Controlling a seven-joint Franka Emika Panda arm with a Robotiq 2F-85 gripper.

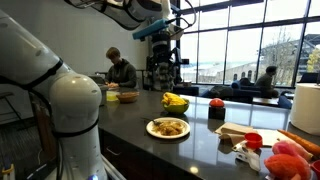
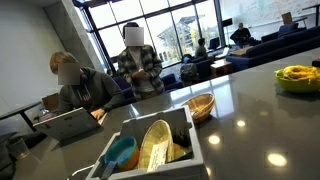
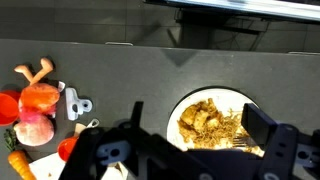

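Note:
My gripper (image 1: pixel 163 78) hangs high above the dark table, pointing down, clear of everything. In the wrist view its two black fingers (image 3: pixel 133 120) stand wide apart with nothing between them, so the gripper is open. Below it, partly hidden by the gripper body, lies a white plate (image 3: pixel 178 112) holding brownish-yellow food (image 3: pixel 205 122) and what looks like a fork (image 3: pixel 243 140). Exterior view 1 shows the same plate (image 1: pixel 151 131) near the table's front edge. Behind it sits a green bowl (image 1: pixel 178 108) with a yellow thing (image 1: pixel 173 99) in it.
Toward the right are an orange-red plush toy (image 3: pixel 37 115), red cups (image 3: pixel 66 148), a grey piece (image 3: pixel 77 104) and a carrot (image 3: pixel 20 163). A red-and-black object (image 1: pixel 217 108) stands farther back. Exterior view 2 shows a grey bin (image 2: pixel 197 150) of dishes. Bare table lies around the plate.

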